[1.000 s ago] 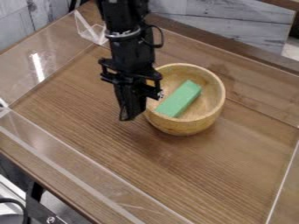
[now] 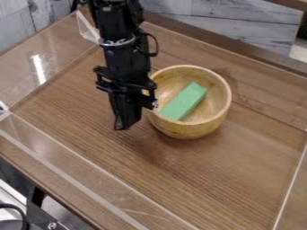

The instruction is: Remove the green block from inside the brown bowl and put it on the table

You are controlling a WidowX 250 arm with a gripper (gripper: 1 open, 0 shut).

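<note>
The green block [image 2: 184, 101] lies inside the brown bowl [image 2: 214, 120], tilted along its length and leaning toward the bowl's far right side. My gripper [image 2: 135, 119] hangs just left of the bowl, pointing down over the bare table. From this angle its dark fingers overlap one another, so the gap between them is hard to make out. The green block is clear of the gripper. Part of the bowl's left rim is hidden behind the arm.
The wooden table [image 2: 108, 180] is clear in front of the bowl and to its right. A black cable [image 2: 13, 208] curls at the lower left corner. Light wood-patterned panels [image 2: 240, 22] stand behind the table.
The arm and gripper have shifted slightly left and down, away from the bowl's rim. The bowl and the green block have stayed in place.
</note>
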